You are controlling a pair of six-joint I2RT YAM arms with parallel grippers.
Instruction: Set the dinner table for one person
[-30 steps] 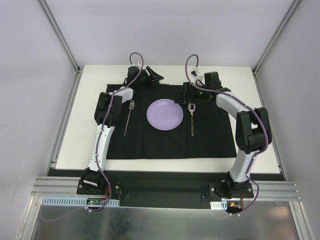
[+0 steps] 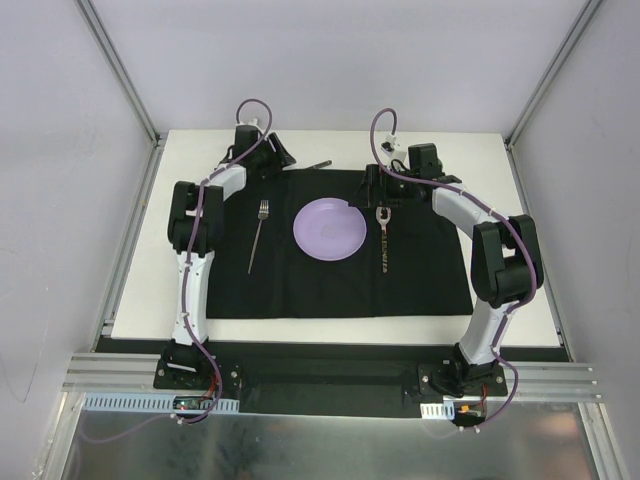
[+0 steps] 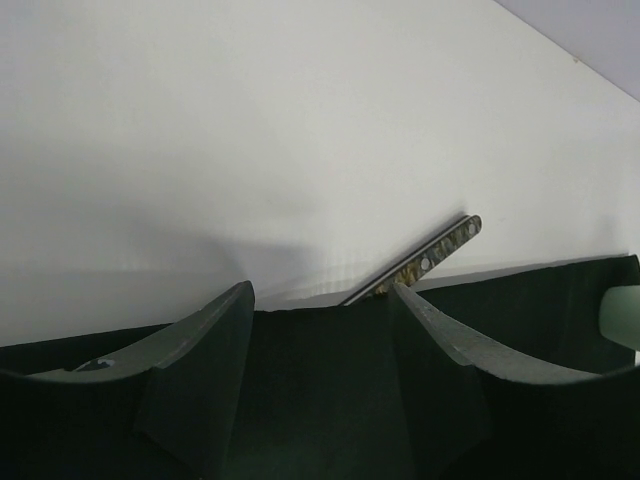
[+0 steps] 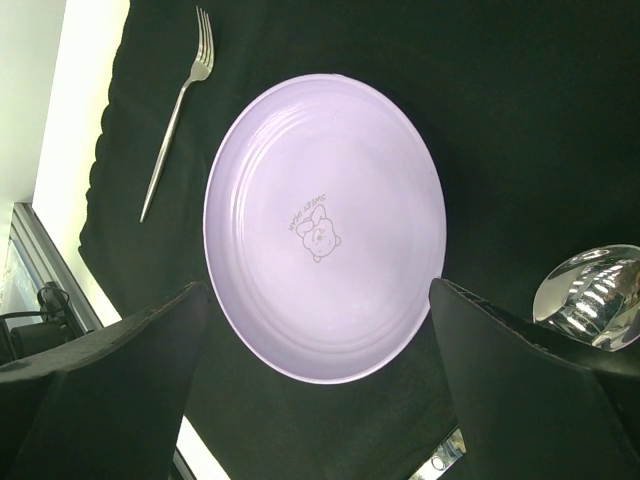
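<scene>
A lilac plate [image 2: 330, 229] lies on the black cloth, with a fork [image 2: 259, 235] to its left and a spoon [image 2: 383, 215] to its right. At the cloth's far edge is a slim utensil with a patterned handle [image 2: 320, 164], possibly a knife. In the left wrist view this handle [image 3: 430, 258] slants onto the white table, and its other end is hidden. My left gripper [image 2: 290, 158] stands open just left of it, nothing held. Over the plate's upper right rim, my right gripper [image 2: 365, 190] is open and empty; its wrist view shows the whole plate [image 4: 325, 230].
The black cloth [image 2: 300, 295] has bare room in front of the plate. White table [image 2: 400, 140] borders it. A pale green object [image 3: 620, 315] sits at the right edge of the left wrist view, partly cut off.
My left gripper has moved left, uncovering more of the slim utensil, which now lies at a steeper slant. The right arm, plate, fork and spoon have stayed put.
</scene>
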